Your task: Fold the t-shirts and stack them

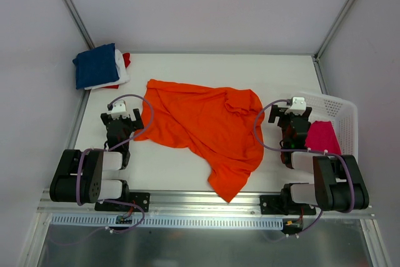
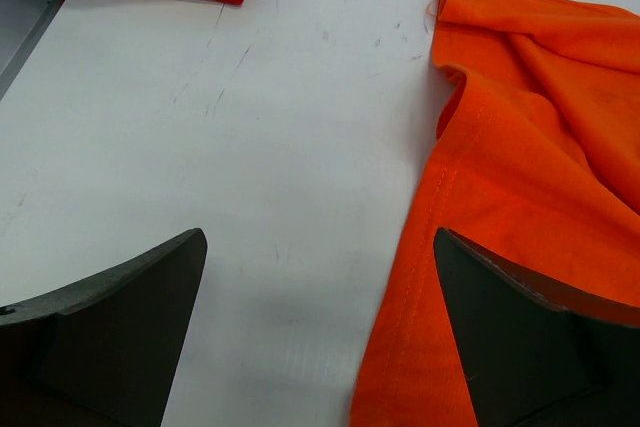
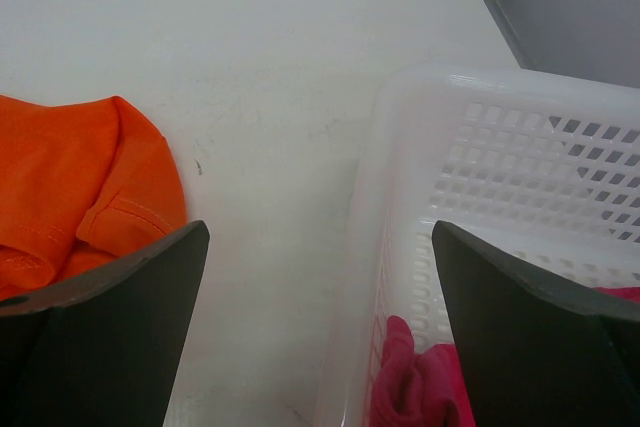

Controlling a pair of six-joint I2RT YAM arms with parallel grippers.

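Observation:
An orange t-shirt (image 1: 209, 120) lies loosely spread over the middle of the table, creased, with one end hanging over the front edge. My left gripper (image 1: 122, 115) stands open by the shirt's left side; in the left wrist view the shirt's edge (image 2: 510, 137) runs near its right finger (image 2: 530, 347). Nothing is between those fingers. Over on the right, my open right gripper (image 1: 290, 115) is above the table near the basket's left wall, also empty. A stack of folded shirts, blue (image 1: 95, 67) over white (image 1: 121, 68) and red, sits at the back left corner.
A white perforated basket (image 1: 347, 117) stands at the right, with a crimson cloth (image 1: 323, 137) inside. Bare table (image 1: 206, 70) shows along the back, and there is a clear patch (image 1: 172, 170) at the front left.

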